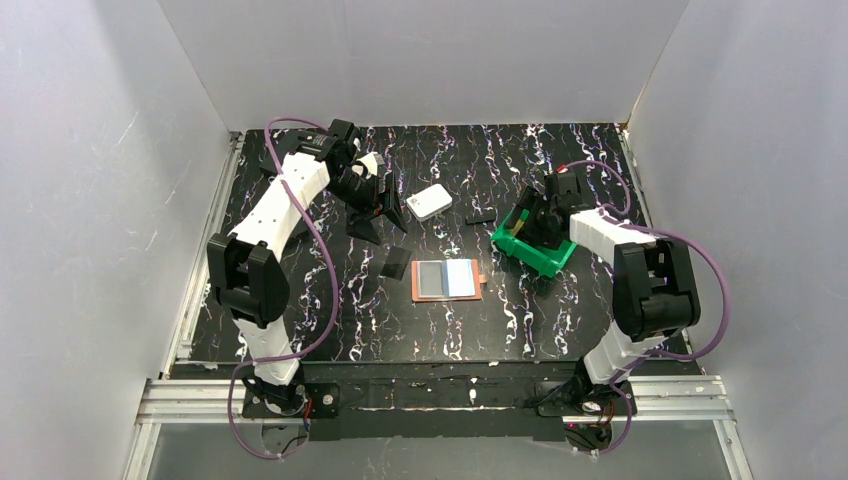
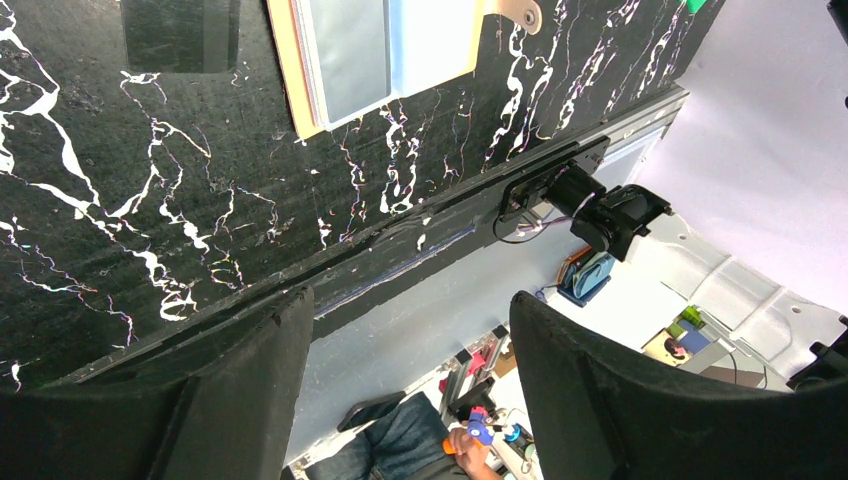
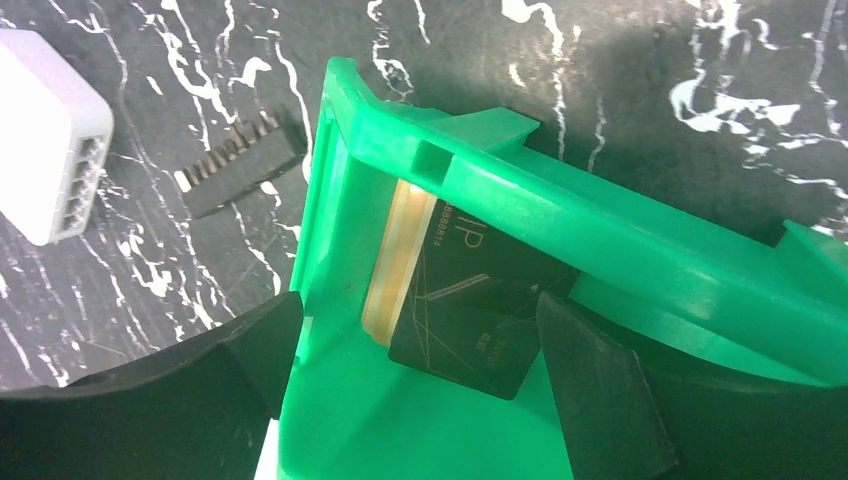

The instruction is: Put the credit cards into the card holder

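Note:
The open card holder (image 1: 447,280), orange-edged with clear sleeves, lies flat at the table's middle; part of the holder (image 2: 360,60) shows in the left wrist view. Left of it is a flat dark piece (image 1: 396,263), perhaps a sleeve or card. Inside the green basket (image 3: 650,240) lie a black VIP card (image 3: 470,300) and a gold-coloured edge (image 3: 400,265), flat on the floor by its end wall. My right gripper is parted over them, one finger (image 3: 610,390) inside the basket and the other by the end wall; contact cannot be told. My left gripper hangs open and empty.
A white box (image 1: 430,202) and a small black block (image 1: 481,216) lie between the left arm and the basket. The table in front of the holder and right of it is bare.

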